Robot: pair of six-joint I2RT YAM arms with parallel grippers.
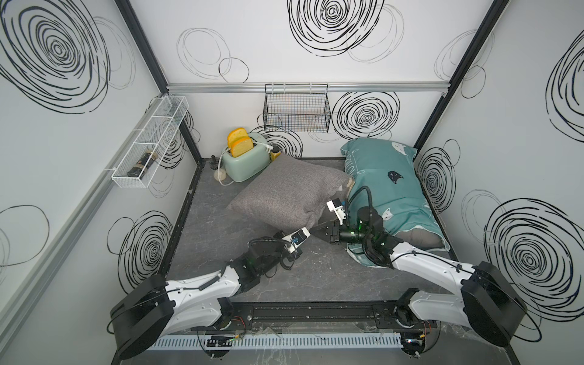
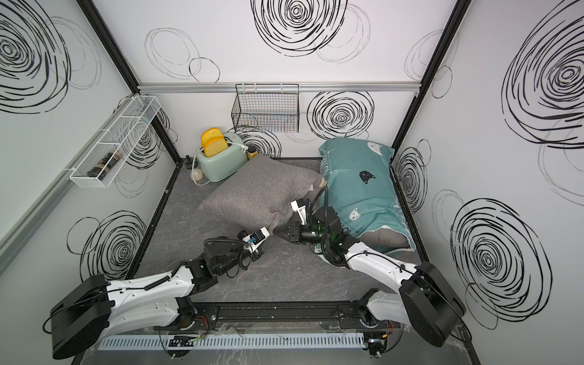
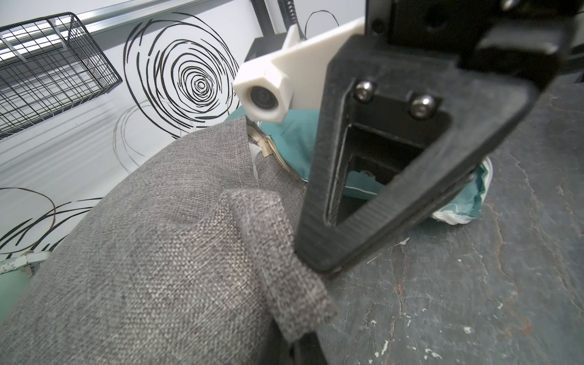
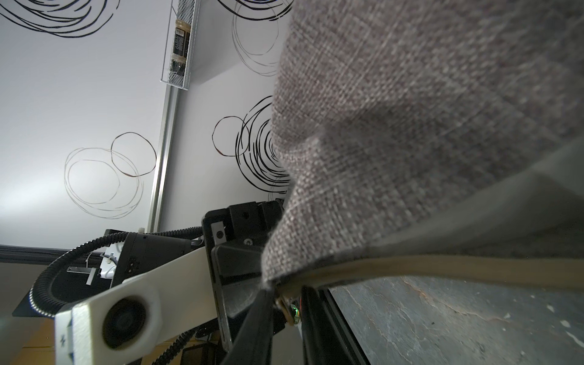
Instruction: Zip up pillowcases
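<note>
The grey pillow (image 1: 279, 191) lies mid-table, an opening with a beige zipper edge (image 4: 462, 267) at its right side. My left gripper is shut at the pillow's front corner, under a fold of fabric; whether cloth is between its fingers is hidden. My right gripper is close by at that corner, its fingers part open just below the end of the zipper tape; whether they touch it is unclear. The teal pillowcase with cat prints (image 2: 356, 182) lies at the right, grey filling showing at its front end.
A mint toaster (image 1: 246, 164) with yellow slices stands at the back left. A wire basket (image 1: 297, 112) hangs on the back wall, a white rack (image 1: 133, 170) on the left wall. Bare table (image 1: 206, 243) shows at the front left.
</note>
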